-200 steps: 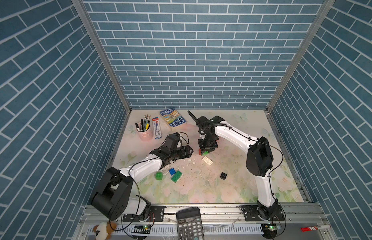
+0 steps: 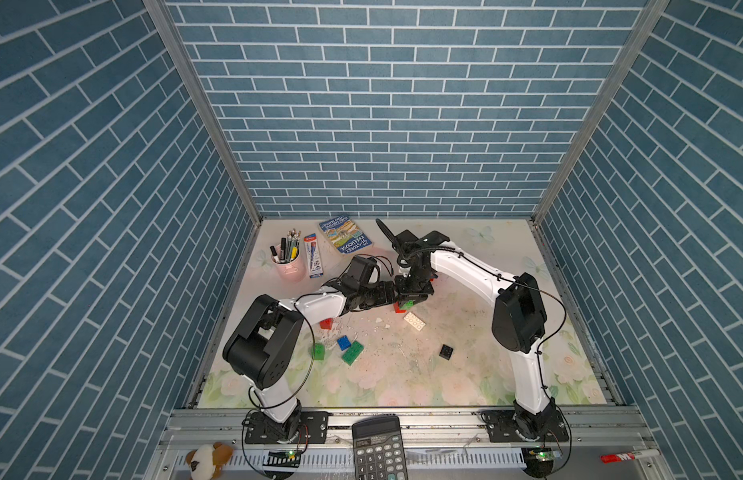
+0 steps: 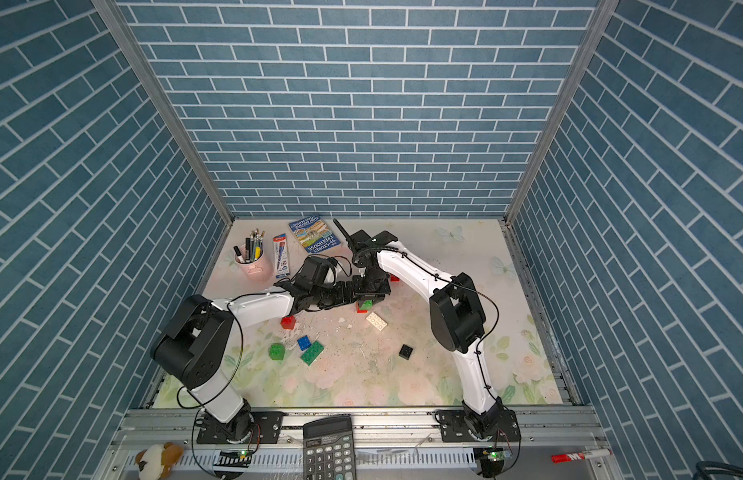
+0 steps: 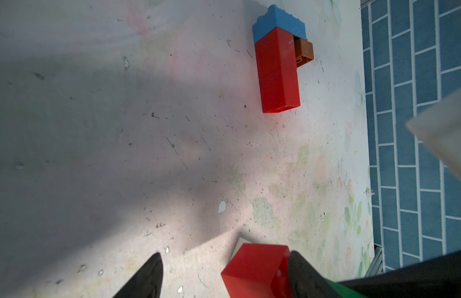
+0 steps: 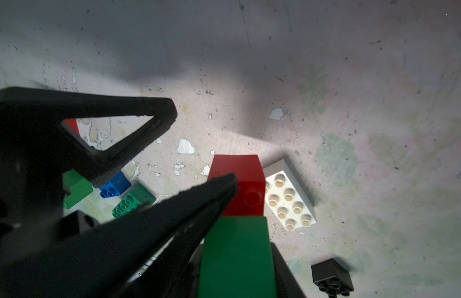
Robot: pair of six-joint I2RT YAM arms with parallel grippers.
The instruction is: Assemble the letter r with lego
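My right gripper (image 2: 411, 292) is shut on a green brick (image 5: 235, 258) with a red brick (image 5: 240, 166) joined at its end, held over the table near the middle. My left gripper (image 2: 386, 294) stands part open just left of it; in the left wrist view that red brick (image 4: 255, 270) lies at the edge between its fingertips, apparently not gripped. An assembled piece of two red bricks (image 4: 275, 74), a blue brick (image 4: 277, 22) and a brown brick (image 4: 304, 52) lies farther back on the table, mostly hidden by the right arm in the top views.
Loose white (image 2: 414, 321), black (image 2: 446, 352), blue (image 2: 344, 342), green (image 2: 352, 353) and red (image 3: 288, 322) bricks lie toward the front. A pen cup (image 2: 290, 268), a pen pack (image 2: 313, 256) and a book (image 2: 345, 233) sit at the back left.
My left gripper has moved right and toward the back, closing in beside the right gripper. The right gripper has barely moved.
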